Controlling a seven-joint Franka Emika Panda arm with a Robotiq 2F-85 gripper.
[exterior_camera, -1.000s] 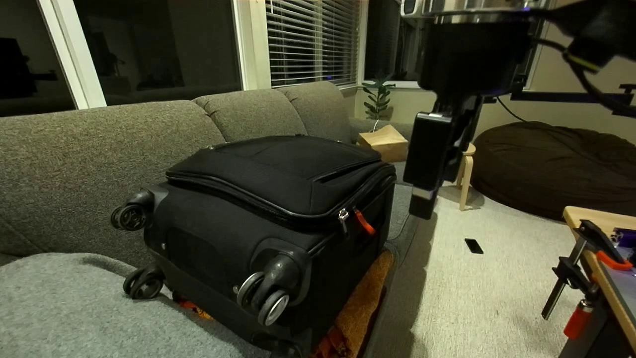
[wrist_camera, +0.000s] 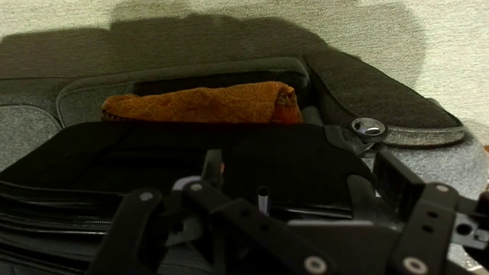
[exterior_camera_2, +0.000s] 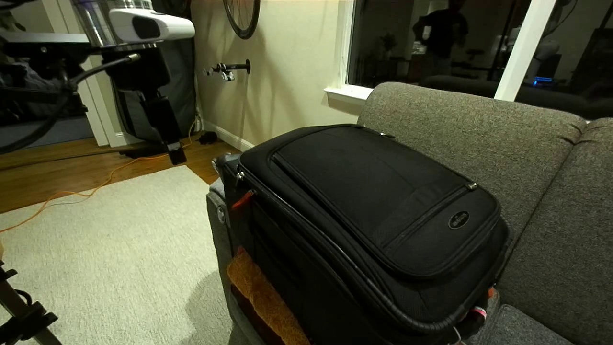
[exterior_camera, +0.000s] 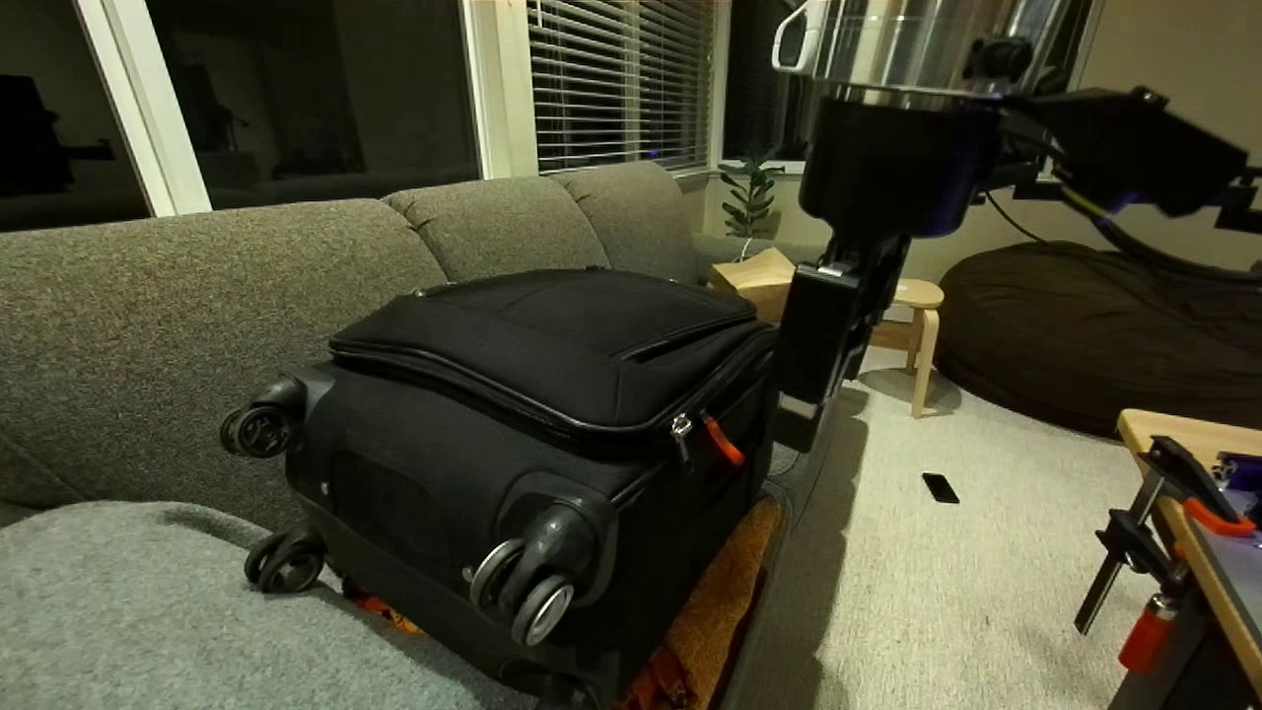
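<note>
A black soft-sided suitcase [exterior_camera: 556, 337] lies on the grey couch, its spinner wheels towards exterior view 1. Near its corner hang a metal zipper pull [exterior_camera: 681, 426] and an orange-red tab [exterior_camera: 723, 440]. My gripper [exterior_camera: 806, 420] points down beside the suitcase's side, over the couch's front edge. Seen from exterior view 2, the gripper [exterior_camera_2: 177, 155] is beyond the suitcase's tab corner. In the wrist view the fingers [wrist_camera: 397, 176] stand wide apart, nothing held. A small part of my own gripper shows between them, and a speck of orange is mostly hidden behind the left finger.
An orange-brown cloth [wrist_camera: 197, 105] lies along the suitcase's side on the couch. Couch backrests [exterior_camera: 213, 343] rise behind. A table with clamps [exterior_camera: 1183, 509] stands at the right. The carpet [exterior_camera: 946, 592] is open, apart from a phone [exterior_camera: 941, 487].
In exterior view 1 my arm has moved left and slightly down, bringing the gripper closer to the suitcase's side. The suitcase has not moved.
</note>
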